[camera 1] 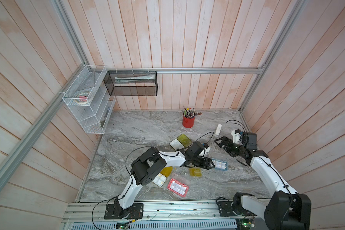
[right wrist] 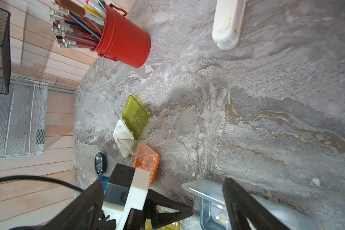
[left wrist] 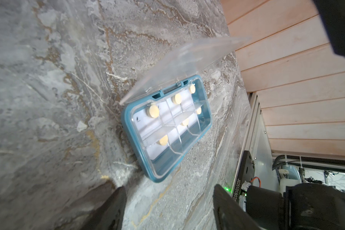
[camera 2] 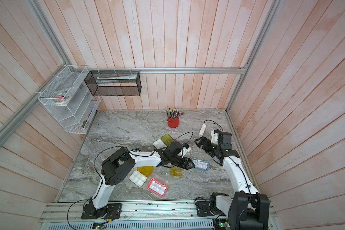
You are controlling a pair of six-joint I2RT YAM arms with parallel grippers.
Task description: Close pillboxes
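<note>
A blue pillbox (left wrist: 168,126) with pale tablets lies in front of my left gripper; its clear lid (left wrist: 187,61) stands raised. The left fingers are apart with nothing between them. My right gripper (camera 1: 219,142), open and empty, is above the table behind that box. A pink pillbox (camera 1: 177,187) lies near the front with its clear lid laid back. Left of it a white pillbox (camera 1: 159,179) has its yellow lid (camera 1: 166,171) folded open. Beyond are a green-lidded open box (camera 1: 183,139) and an orange box (right wrist: 146,163) with its clear lid raised. A yellow box (camera 1: 195,172) sits below the left gripper.
A red pencil cup (camera 1: 188,121) and a white elongated object (camera 1: 218,129) stand toward the back. Beside the left arm lies a dark blue round item (right wrist: 100,163). The left-rear tabletop is clear. Both arms are close together around the blue box.
</note>
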